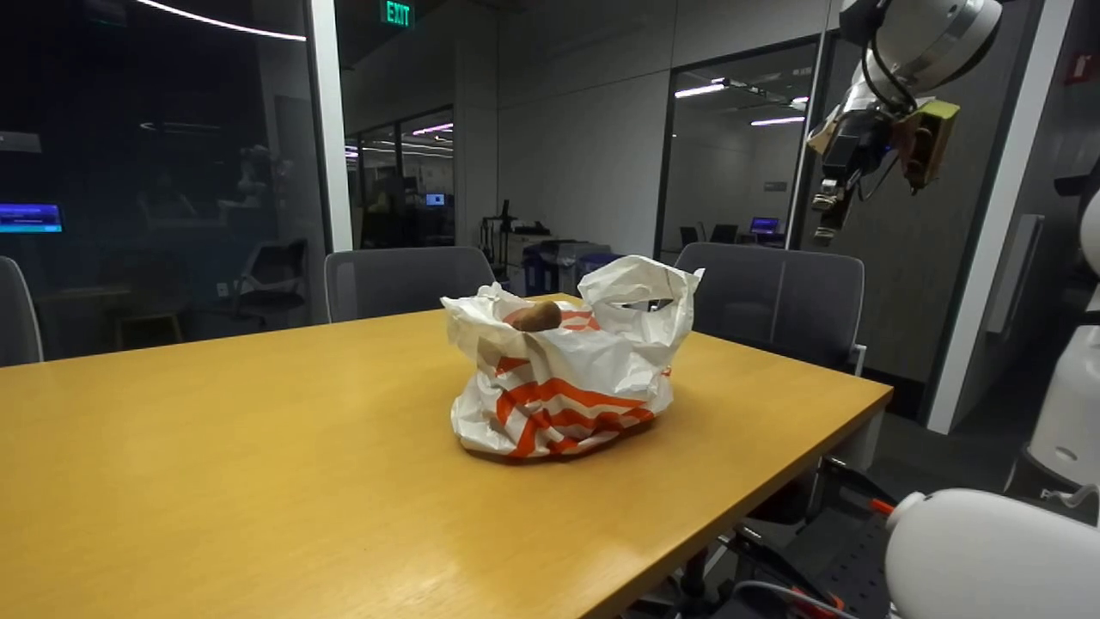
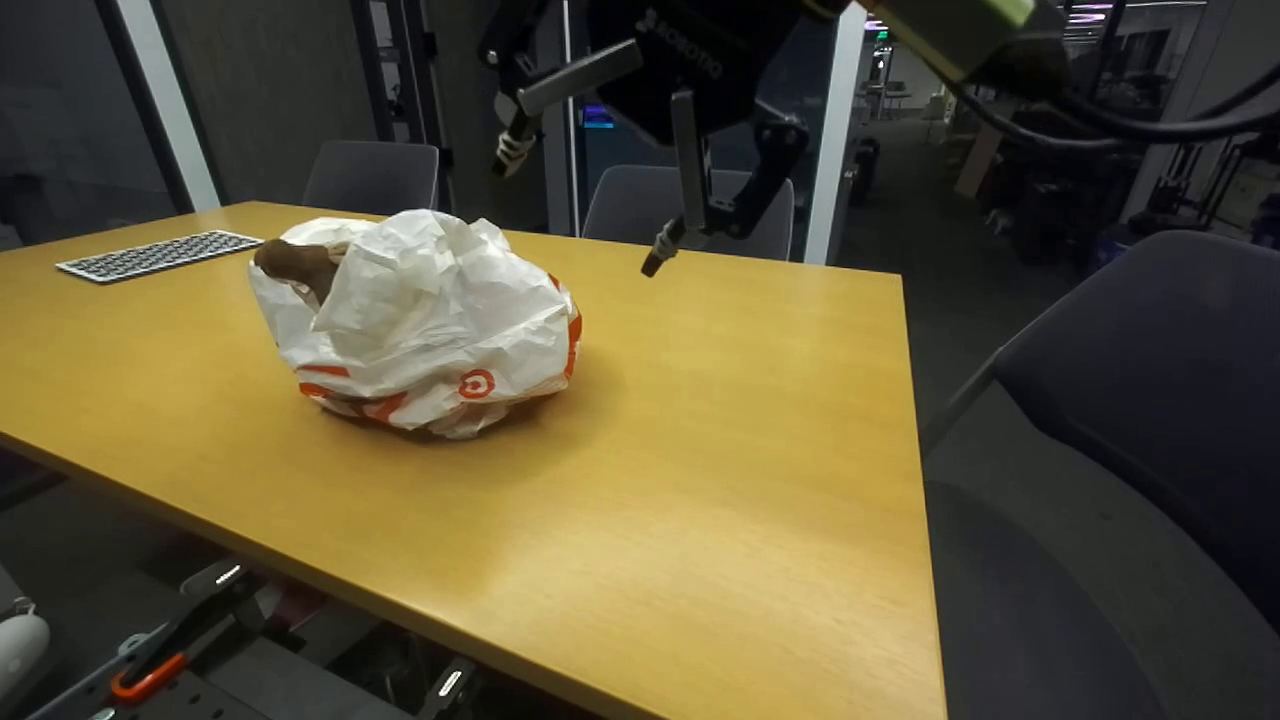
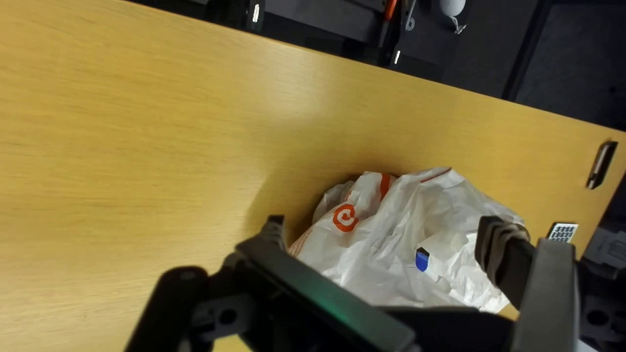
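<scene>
A crumpled white plastic bag (image 1: 577,387) with red-orange print rests on the wooden table (image 1: 258,454). From its mouth a brown rounded thing (image 1: 538,316) pokes out; exterior view 2 shows the same brown thing (image 2: 300,264) at the bag's left. High above the table, away from the bag (image 2: 444,312), my gripper (image 2: 584,206) hangs open with its fingers wide apart and nothing between them. In the wrist view the bag (image 3: 399,240) lies below and beyond the open gripper, and a small blue thing (image 3: 422,259) shows on or in it.
A keyboard (image 2: 162,254) lies on the table behind the bag. In the wrist view a small dark object (image 3: 601,164) sits near the table's far right end. Chairs (image 1: 773,299) stand around the table. Most of the tabletop is bare.
</scene>
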